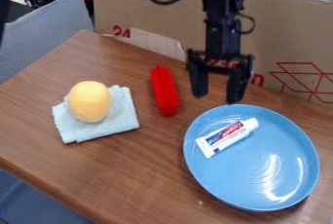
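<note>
My black gripper [216, 82] hangs above the back of the wooden table, open with nothing visible between its fingers, right of a red object [164, 90] and behind a blue plate [279, 174]. A white toothpaste tube [228, 136] lies on the plate. At the left, a round yellow object [89, 101] rests on a folded pale blue cloth [107, 124].
A cardboard panel [156, 18] stands along the back behind the arm. Bare wood [53, 72] is clear at the left and front of the table. A grey padded surface [46, 28] lies beyond the left edge.
</note>
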